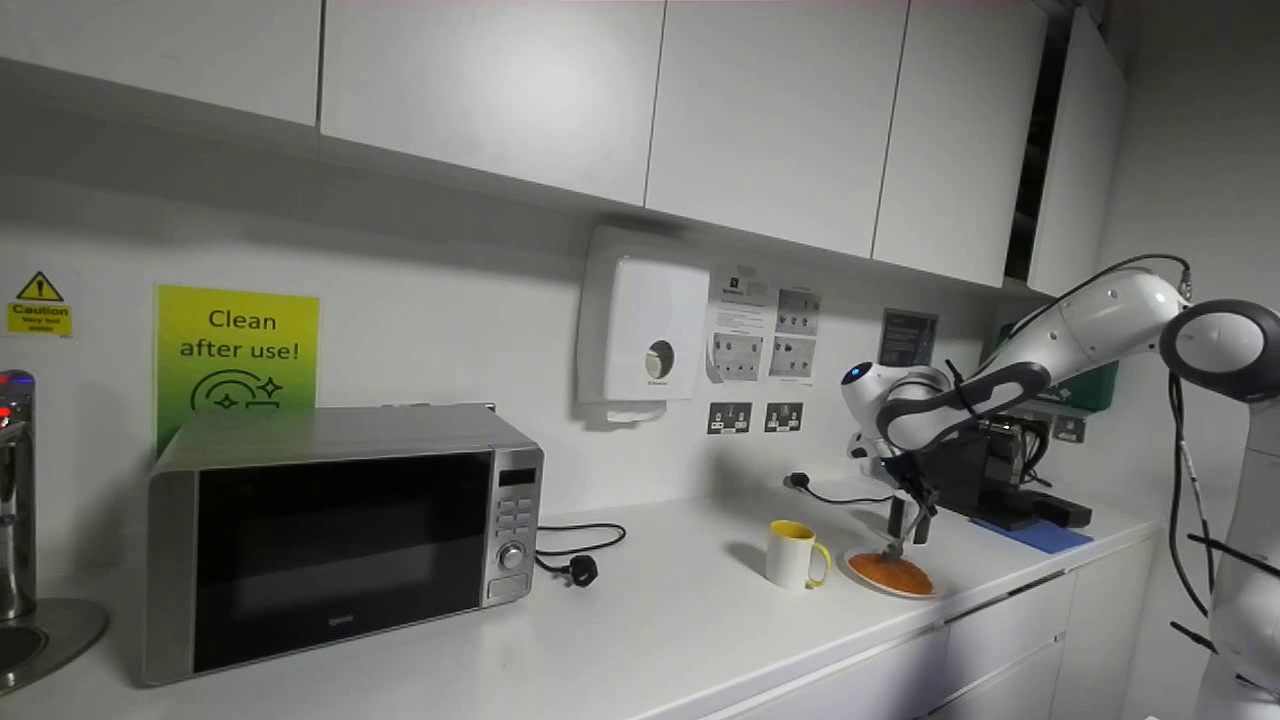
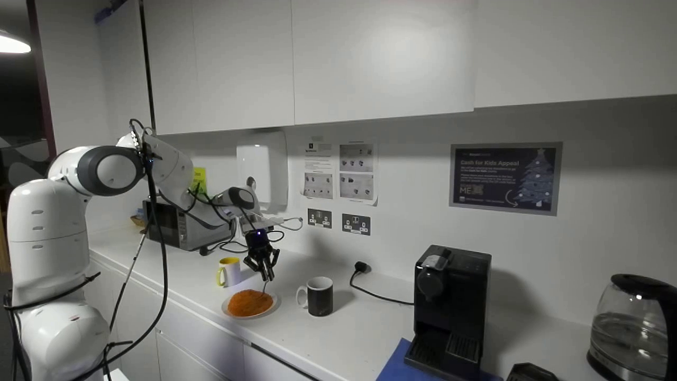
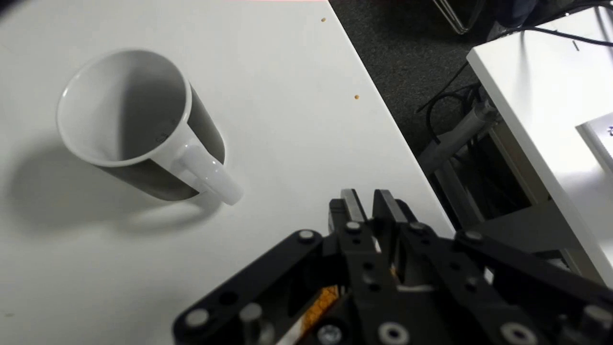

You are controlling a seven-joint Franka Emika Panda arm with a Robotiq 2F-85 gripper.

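A white plate [image 2: 276,307] bears a mound of orange food [image 2: 250,302], grainy in look. My gripper [image 1: 908,526] is above the plate, fingers pointing down, shut on a thin metal spoon. In exterior view 1 the spoon [image 1: 893,553] slants down, its bowl at the top of the food; whether it touches is hard to tell. Exterior view 2 shows only a thin length of the spoon [image 2: 264,288] below the fingertips. In the wrist view the gripper hides most of the plate; some orange food [image 3: 319,307] shows past the fingers.
A black-and-white mug [image 2: 319,297] stands close beside the plate, and a white mug with yellow inside [image 1: 791,556] on its other side. Behind are a coffee machine [image 2: 450,298] and a microwave [image 1: 348,540]. The counter between microwave and yellow mug has a black plug and cable on it.
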